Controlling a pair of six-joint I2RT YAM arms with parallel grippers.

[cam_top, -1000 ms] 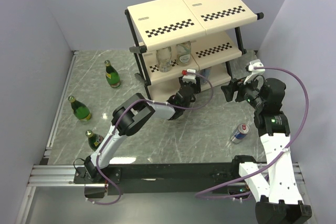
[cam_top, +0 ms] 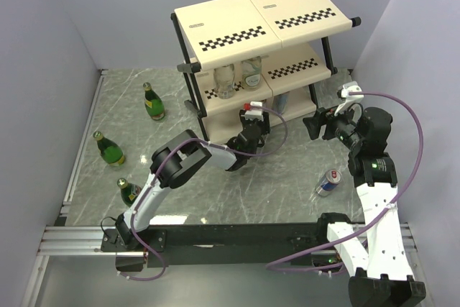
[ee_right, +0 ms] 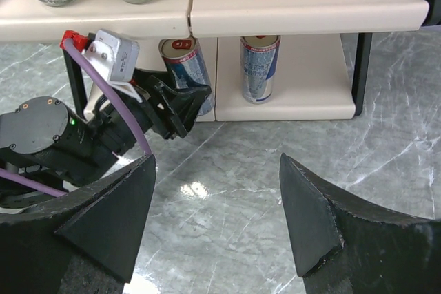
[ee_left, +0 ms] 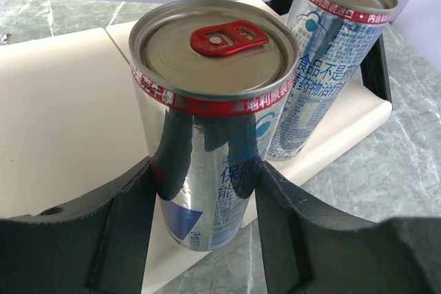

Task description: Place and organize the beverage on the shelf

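Note:
In the left wrist view my left gripper is shut on a silver can [ee_left: 210,125] with a red tab and red rim band. The can is at the shelf's lower board [ee_left: 62,129]; whether its base rests there cannot be told. A second, similar can stands just beyond it on that board, as the right wrist view also shows. My right gripper is open and empty, off the shelf's right side. One more can [cam_top: 328,182] stands on the table in front of it.
Two clear bottles [cam_top: 251,73] stand on the middle shelf, close above my left gripper. Several green bottles [cam_top: 153,102] are on the table at the left. A black shelf post [ee_right: 362,67] bounds the right end. The table's front middle is clear.
My left gripper has shifted slightly left and toward the table's front, a little out from the shelf. The right arm and the other objects have not visibly moved.

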